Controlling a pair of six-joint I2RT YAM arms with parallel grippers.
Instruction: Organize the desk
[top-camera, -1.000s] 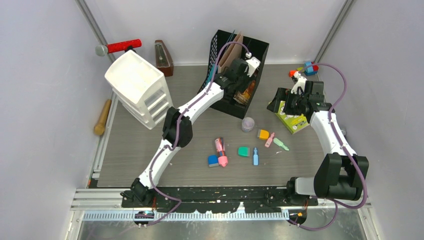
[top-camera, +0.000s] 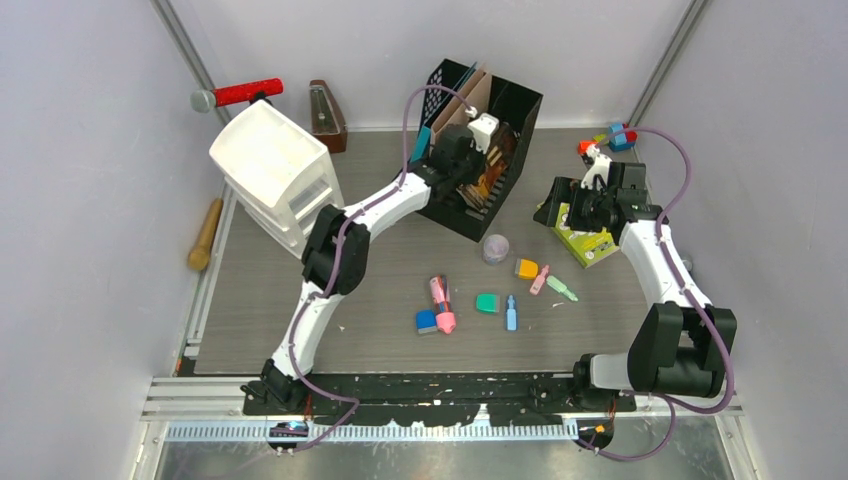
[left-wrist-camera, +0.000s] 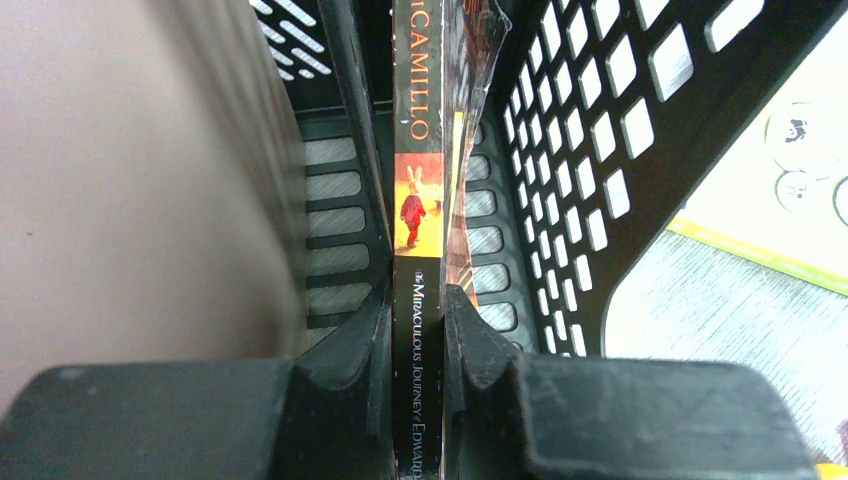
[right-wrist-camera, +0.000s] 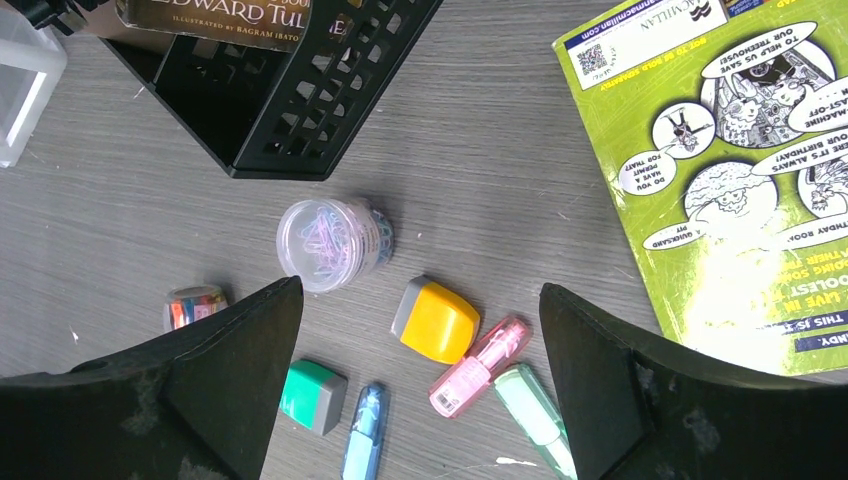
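Observation:
My left gripper is down inside the black book rack (top-camera: 525, 110), its fingers on either side of the dark spine of a book (left-wrist-camera: 418, 200); whether they grip it is unclear. Further books and folders stand in the rack. My right gripper hangs open, empty, over the desk beside a green book (right-wrist-camera: 710, 200). Loose on the desk lie a clip jar (right-wrist-camera: 325, 245), a yellow block (right-wrist-camera: 440, 325), a green block (right-wrist-camera: 312, 395), a blue block (top-camera: 424, 322), highlighters (right-wrist-camera: 480, 365) and a pink item (top-camera: 443, 310).
A white drawer unit (top-camera: 255, 150) stands at the left, with a red microphone (top-camera: 240, 93) behind it. A wooden metronome (top-camera: 328, 115) is at the back, coloured toys (top-camera: 620, 138) at the back right. The front-left desk is clear.
My left gripper and arm have moved slightly left within the rack. The right arm and the loose desk items are unchanged.

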